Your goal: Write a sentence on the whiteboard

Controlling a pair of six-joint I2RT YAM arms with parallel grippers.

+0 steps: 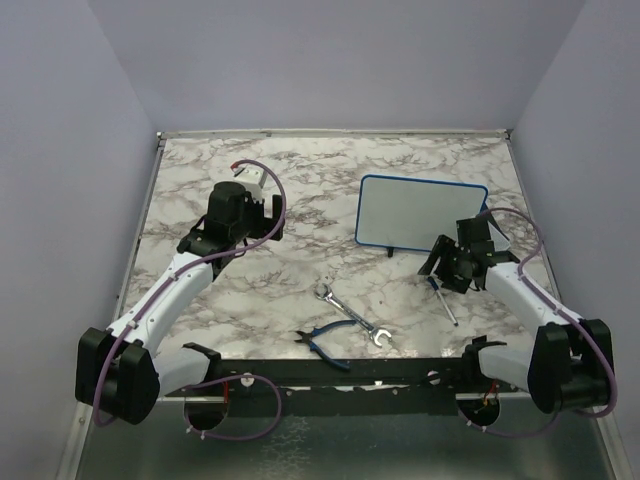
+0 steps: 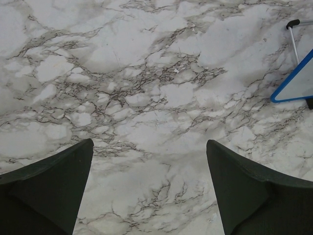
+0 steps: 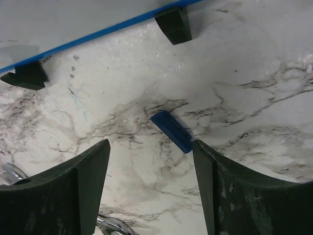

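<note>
The whiteboard [image 1: 420,213], framed in blue, stands tilted on small black feet at the back right. In front of it a marker [image 1: 447,308] with a dark blue cap lies on the marble table. My right gripper [image 1: 444,274] is over the capped end, fingers part open and nothing held. In the right wrist view the cap [image 3: 172,131] shows beyond and between the fingertips, nearer the right finger [image 3: 215,181], which hides the rest of the marker. My left gripper is open and empty above bare table, left of the board.
A double-ended wrench [image 1: 352,312] and blue-handled pliers [image 1: 325,342] lie at the front middle, left of the marker. One black board foot [image 3: 174,25] is close behind the cap. The left and back-centre table is clear.
</note>
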